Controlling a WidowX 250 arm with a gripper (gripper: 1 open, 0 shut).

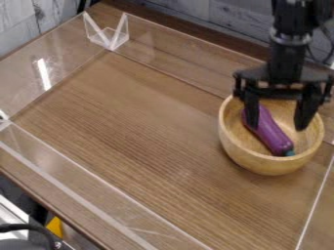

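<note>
My gripper (271,109) hangs open over a tan bowl (267,162) on the right side of the wooden table, its dark fingers pointing down at or just inside the bowl's back rim. A purple elongated object (271,132) lies tilted in the bowl, between the fingers, with a small teal tip at its lower end. I cannot tell whether the fingers touch it.
The wooden table (111,146) is clear across its middle and left. A clear angular object (107,31) stands at the back left. A grey wall runs behind, and dark cables lie at the lower left edge.
</note>
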